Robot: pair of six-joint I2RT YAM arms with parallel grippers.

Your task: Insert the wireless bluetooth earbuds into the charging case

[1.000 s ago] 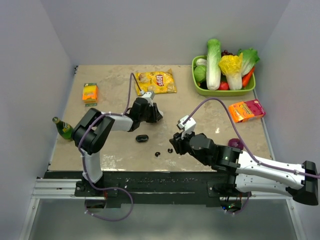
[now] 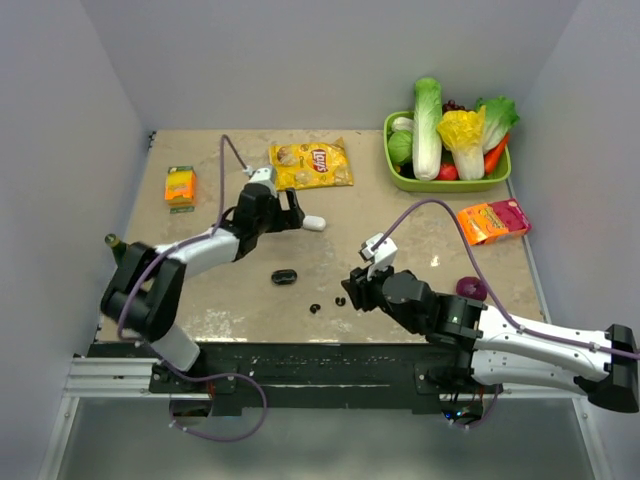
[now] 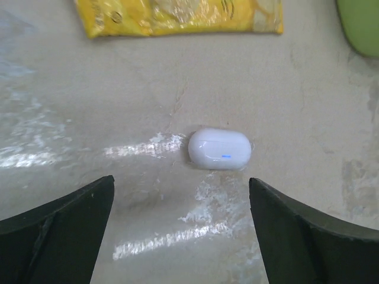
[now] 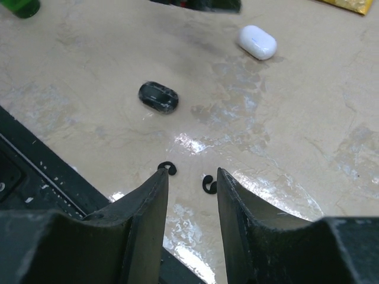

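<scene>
A white case [image 2: 313, 222] lies on the marble table; in the left wrist view it [image 3: 219, 149] sits centred beyond my open left gripper, whose fingers are empty. A black case [image 2: 284, 276] lies nearer the front, also in the right wrist view [image 4: 158, 96]. Two small black earbuds [image 2: 315, 308] [image 2: 340, 300] lie near the front edge. My right gripper hovers near them, part open with a narrow gap and nothing visible between its fingers.
A chips bag [image 2: 311, 165] lies at the back, a green vegetable basket [image 2: 460, 185] at back right, snack packs [image 2: 492, 222] and an onion [image 2: 471, 287] at right, a small orange pack [image 2: 180, 186] at left. The table's centre is fairly clear.
My left gripper has lifted away from the white case, back toward the left, and is now open, leaving the case uncovered. The right arm has barely moved.
</scene>
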